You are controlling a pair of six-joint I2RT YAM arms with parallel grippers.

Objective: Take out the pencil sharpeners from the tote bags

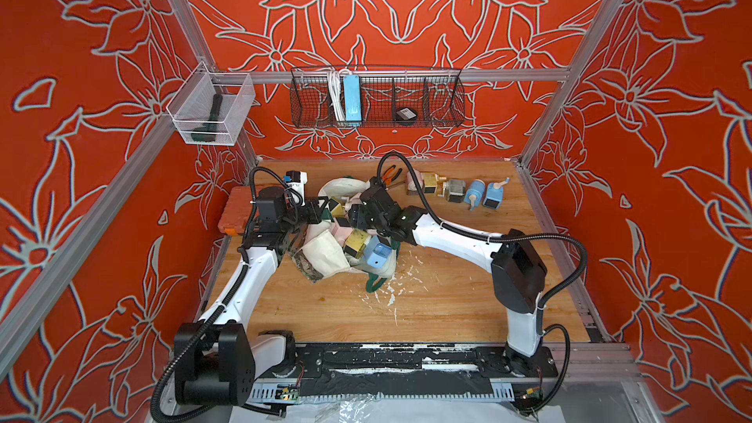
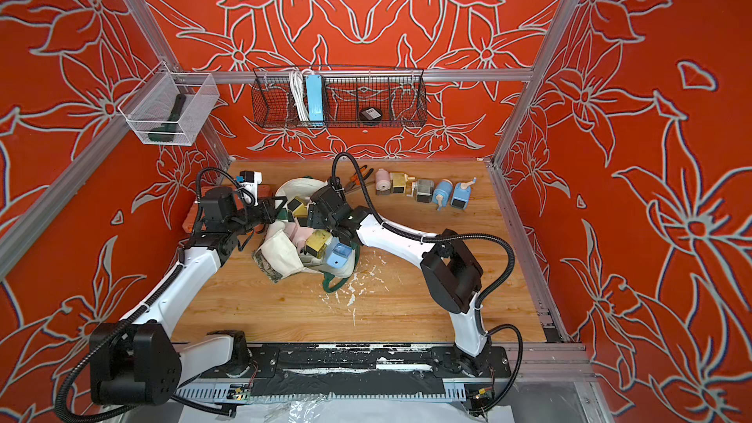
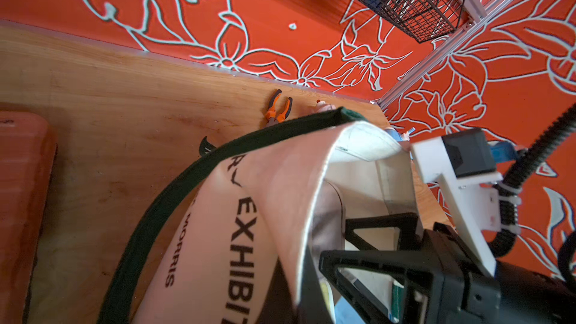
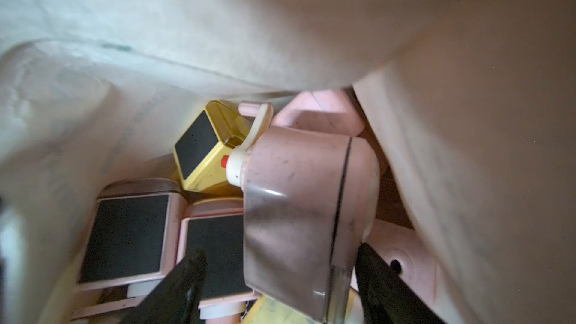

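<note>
My left gripper (image 1: 313, 211) is at the bag's left side, shut; in the left wrist view its fingers are by the white tote bag (image 3: 228, 228), partly hidden by the fabric. My right gripper is inside the bag, open around the lower part of a pink sharpener (image 4: 300, 210) with a cream crank. Around that sharpener lie more sharpeners, pink (image 4: 123, 237) and yellow (image 4: 198, 150). In the overhead views a yellow sharpener (image 1: 355, 243) and a blue one (image 1: 377, 256) also sit in the bag.
Several sharpeners (image 1: 493, 194) stand in a row at the back right, near orange-handled pliers (image 3: 273, 114). An orange case (image 3: 18, 180) lies at the left. A wire basket (image 1: 376, 102) hangs on the back wall. The front of the table is clear apart from white scraps.
</note>
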